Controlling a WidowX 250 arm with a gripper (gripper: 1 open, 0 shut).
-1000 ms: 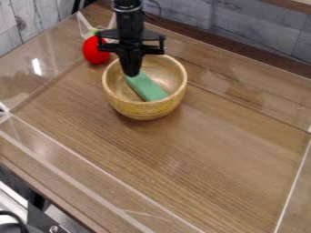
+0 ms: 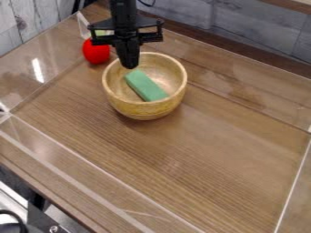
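My gripper (image 2: 127,50) hangs at the top centre of the camera view, shut with nothing seen between its fingers, just over the back rim of a yellow bowl (image 2: 170,100). A green block (image 2: 145,85) lies inside the bowl, apart from the gripper. A red round object (image 2: 95,53) sits left of the gripper, behind the bowl, partly covered by the arm.
The wooden table (image 2: 206,168) is clear in front and to the right. A wall edge runs along the top left, and a dark object (image 2: 13,223) is at the bottom left corner.
My gripper has risen and moved back, away from the green block toward the bowl's back rim. The block remains in the bowl.
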